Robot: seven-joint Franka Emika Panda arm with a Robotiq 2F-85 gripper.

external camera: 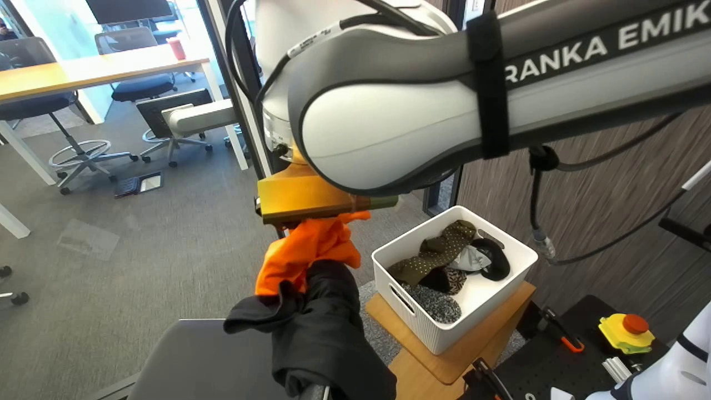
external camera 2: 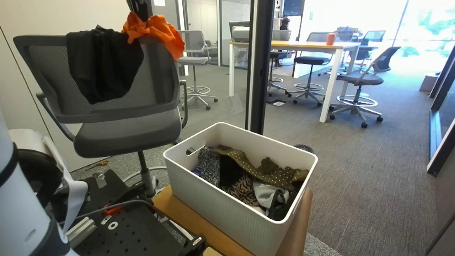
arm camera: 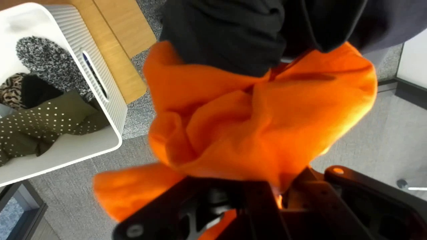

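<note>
Bunched orange cloth (external camera: 308, 243) hangs below my gripper, whose fingers are shut on it; the fingertips are partly hidden by its folds in the wrist view. In the second exterior view the orange cloth (external camera 2: 154, 30) sits at the top of the chair back, by its right corner. Next to it, a black garment (external camera 2: 104, 64) drapes over the chair backrest (external camera 2: 160, 81). From the first exterior view, the orange cloth meets the upper end of the black garment (external camera: 320, 333). Whether it rests on the backrest or only touches it, I cannot tell.
A white basket (external camera 2: 239, 200) holding several socks and cloths, one olive with dots (external camera: 440, 250), stands on a wooden stool (external camera: 420, 353) beside the chair. A black perforated board (external camera 2: 136, 230) with tools lies near it. Open floor surrounds the chair's far side.
</note>
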